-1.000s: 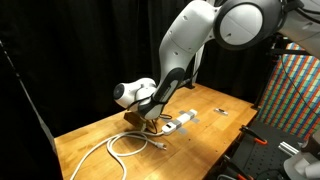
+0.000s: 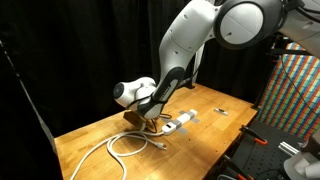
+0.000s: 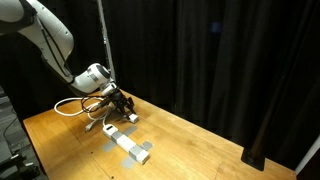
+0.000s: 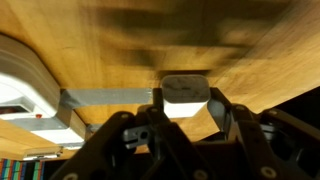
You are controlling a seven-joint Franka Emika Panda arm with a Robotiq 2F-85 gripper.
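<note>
My gripper is shut on a small pale block (image 4: 185, 86), whose grey-white end shows between the dark fingers in the wrist view. A shadow and the wood of the table lie beyond it. In exterior view 1 the gripper (image 2: 150, 124) is low over the table, near the left end of a white power strip (image 2: 180, 122). From the other side, exterior view 2 has the gripper (image 3: 120, 106) just behind the strip (image 3: 126, 144). The block cannot be made out clearly in exterior view 1.
A white cable (image 2: 112, 148) loops over the table on the left, its plug end (image 2: 159, 145) in front of the gripper. Grey tape (image 4: 110, 97) lies by the strip. A small light item (image 2: 221, 111) rests farther right. The table's right half is clear in exterior view 2.
</note>
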